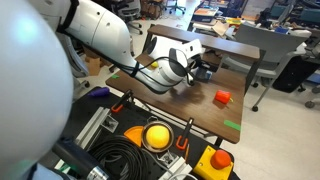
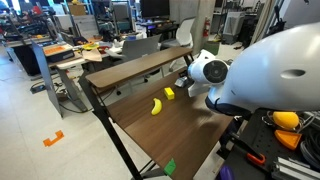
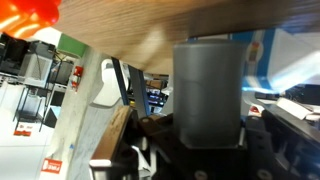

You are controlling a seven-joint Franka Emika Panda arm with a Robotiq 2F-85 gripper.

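My gripper is shut; its grey fingers fill the middle of the wrist view, and nothing shows between them. In exterior view 1 it is low over the far part of the wooden table, beside a dark bluish thing [image 1: 205, 73]. Exterior view 2 shows the arm bent low over the table's far end. A red object [image 1: 222, 97] lies to the right, apart from the gripper; it also appears at the wrist view's upper left, as a red shape [image 3: 32, 67]. A blue and white surface [image 3: 262, 55] shows right of the fingers, too close to make out.
A yellow banana-shaped thing [image 2: 156, 106] and a yellow block [image 2: 169, 93] lie on the wooden table [image 2: 160, 132]. A raised shelf [image 2: 135, 68] runs along the table's back edge. The near part of the tabletop is mostly clear.
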